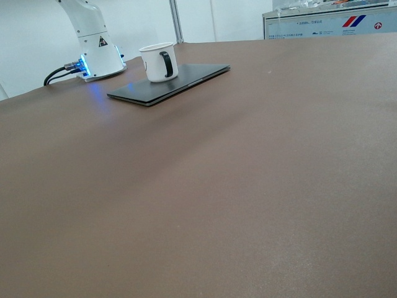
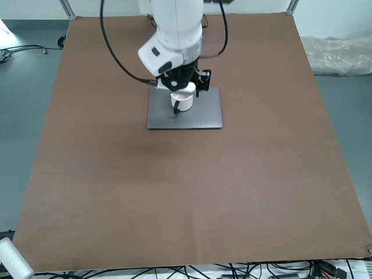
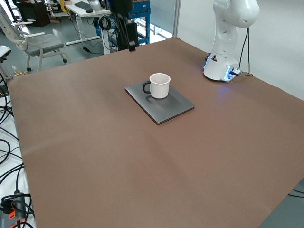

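Note:
A white mug with a dark handle (image 3: 159, 86) stands upright on a dark grey rectangular pad (image 3: 171, 107); it shows too in the top view (image 1: 158, 64). In the left view my black gripper (image 2: 197, 81) hangs over the back of the pad, partly covering the mug. In the right view the gripper (image 3: 130, 45) sits high above and apart from the mug, cut by the frame's top. I cannot tell whether it is open or shut.
The brown tabletop (image 2: 192, 192) is clear around the pad. My white arm base (image 3: 221, 64) stands at the table's edge in the right view, with cables near it. More cables run beyond the table's edges.

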